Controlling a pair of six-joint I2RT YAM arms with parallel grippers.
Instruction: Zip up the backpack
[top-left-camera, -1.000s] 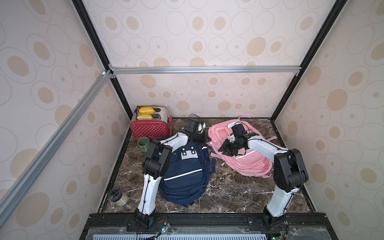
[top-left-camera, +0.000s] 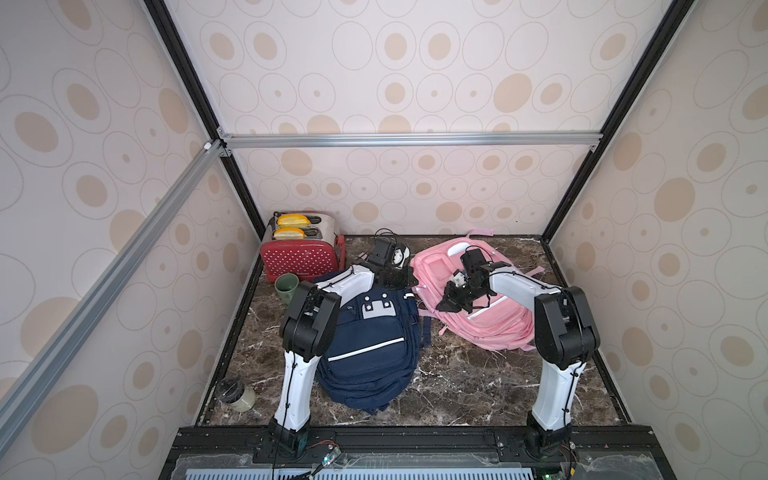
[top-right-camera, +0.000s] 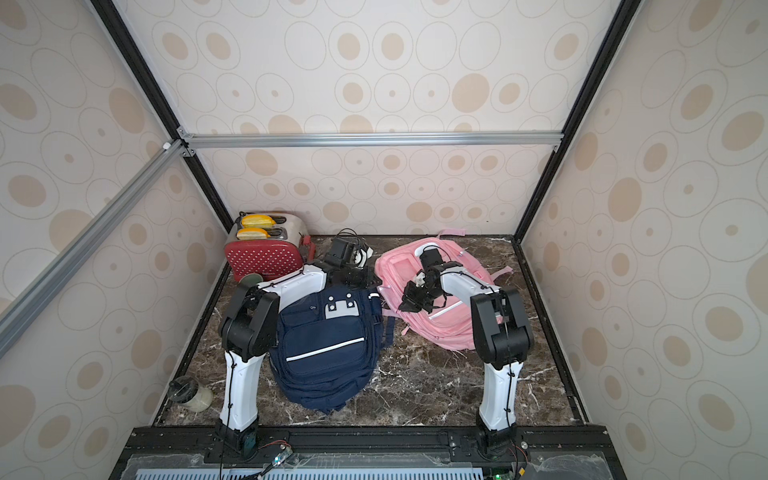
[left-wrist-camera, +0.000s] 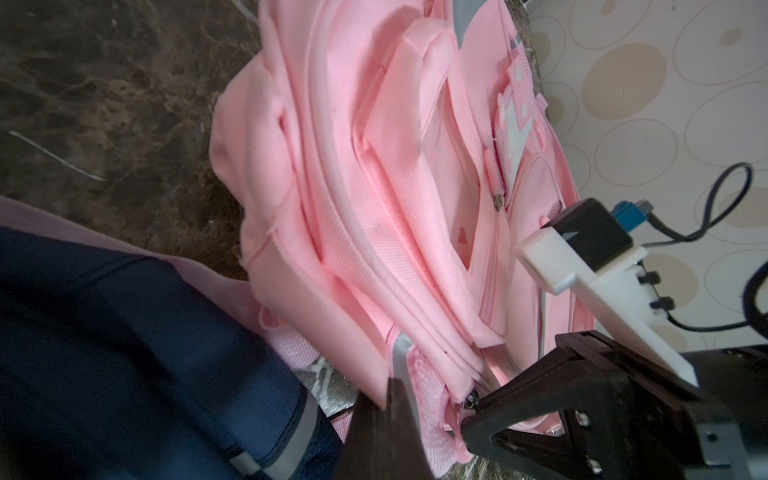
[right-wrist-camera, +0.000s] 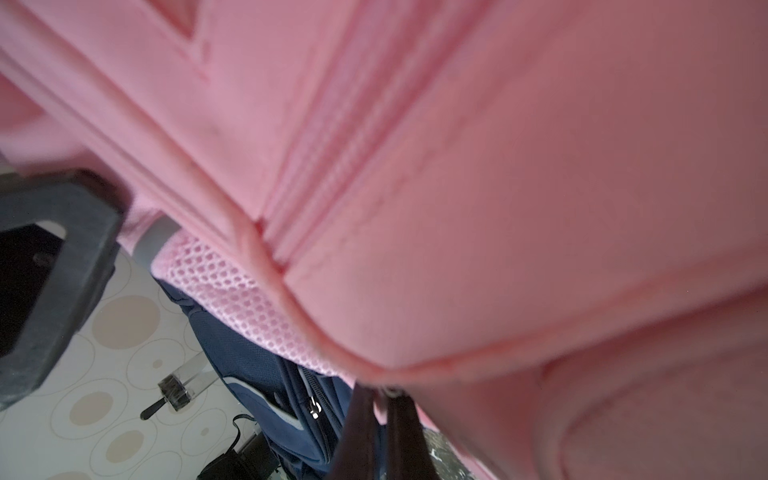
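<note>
The pink backpack (top-left-camera: 448, 264) lies on the right of the counter, its front facing up, zippers running along its pockets (left-wrist-camera: 448, 176). My left gripper (top-left-camera: 406, 280) is at its left edge beside the navy backpack (top-left-camera: 360, 352); in the left wrist view its fingertips are partly hidden by pink fabric. My right gripper (top-left-camera: 448, 302) is low on the pink bag's front; in the right wrist view its fingertips are shut, with a small metal piece, perhaps a zipper pull, just behind them at the edge of the fabric. Whether it is held is unclear.
A red toaster (top-left-camera: 297, 260) with two yellow slices of toast in its slots and a green cup (top-left-camera: 286, 288) stand at the back left. A jar (top-left-camera: 236, 396) is at the front left. Bare marble (top-left-camera: 472, 384) shows at the front right.
My right arm has swung leftward, its gripper shifting slightly left, and the pink backpack has shifted slightly left with it. The left arm has moved very little.
</note>
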